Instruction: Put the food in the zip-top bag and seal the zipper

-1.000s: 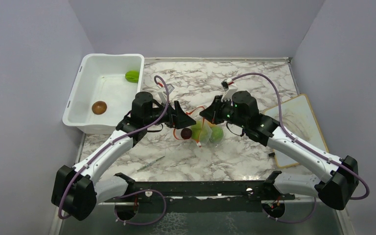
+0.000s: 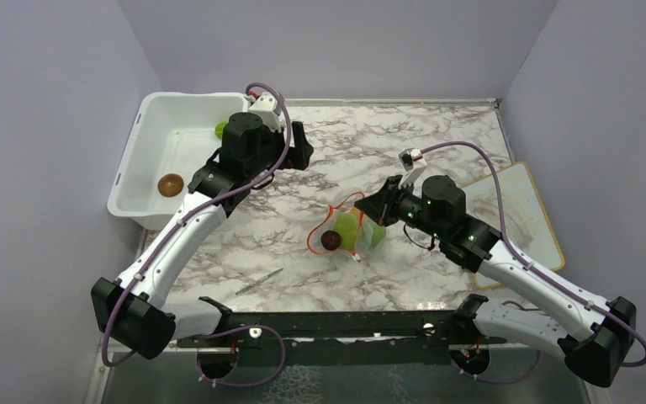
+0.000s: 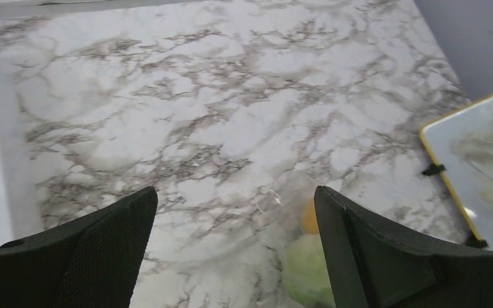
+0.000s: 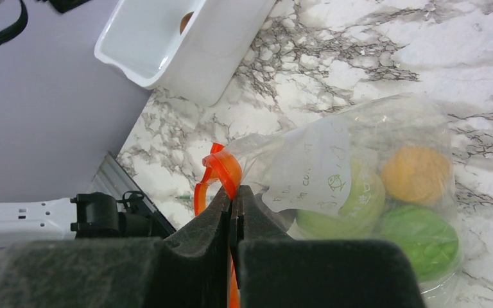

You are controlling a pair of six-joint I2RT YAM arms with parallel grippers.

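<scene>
The clear zip bag [image 4: 391,115] with an orange zipper [image 4: 224,170] lies on the table. It holds an orange item [image 4: 416,173], a green item [image 4: 416,240], a pale green one and, in the top view, a dark round item [image 2: 330,240]. My right gripper is shut at the orange zipper edge near the bag's mouth; the zipper passes at its fingertips. My left gripper stands open and empty above the table near the white bin, apart from the bag.
The white bin [image 2: 139,160] at the back left holds a brown round item [image 2: 171,185] and a green item. A board [image 2: 521,227] lies on the right. A thin pen-like object [image 2: 259,280] lies front left.
My left gripper has moved up and back, away from the bag toward the bin. My right gripper has shifted slightly right and toward the front, and the bag has shifted with it.
</scene>
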